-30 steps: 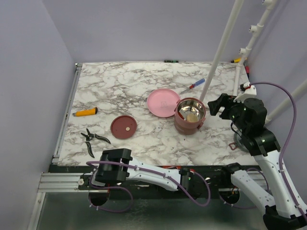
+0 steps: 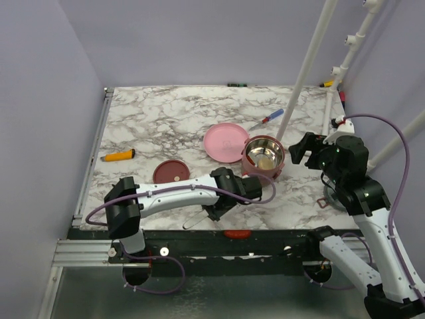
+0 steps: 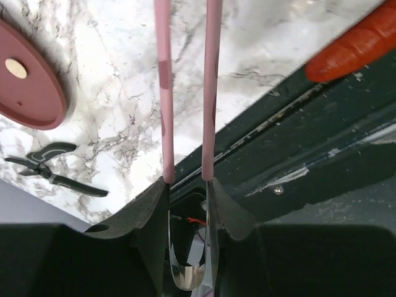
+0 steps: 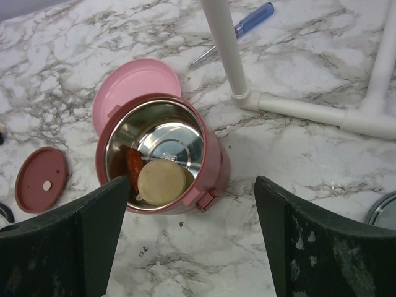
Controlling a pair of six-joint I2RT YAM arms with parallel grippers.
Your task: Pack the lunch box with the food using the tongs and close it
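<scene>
The lunch box (image 2: pixel 247 171) is a round pink pot with a steel inside. In the right wrist view a pale bun (image 4: pixel 162 181) and a reddish-brown piece of food (image 4: pixel 134 166) lie in it. A pink plate (image 2: pixel 226 142) sits just behind and left of the pot. My left gripper is shut on tongs (image 3: pixel 211 86) with pink arms and a silver bend, held over the front of the table. To the right of the pot hovers my right gripper (image 2: pixel 297 153), its fingers (image 4: pixel 77 238) apart and empty.
A round reddish-brown lid (image 2: pixel 171 172) lies left of the pot. Black pliers (image 3: pixel 46 169) are near the front left, a screwdriver (image 2: pixel 267 119) behind. A white pole (image 2: pixel 309 63) rises close beside the pot. The red-orange object (image 2: pixel 237 234) sits at the front edge.
My left arm has moved from the front edge back over the table and to the left, carrying the tongs; it now covers the pliers in the top view. The right arm has barely moved.
</scene>
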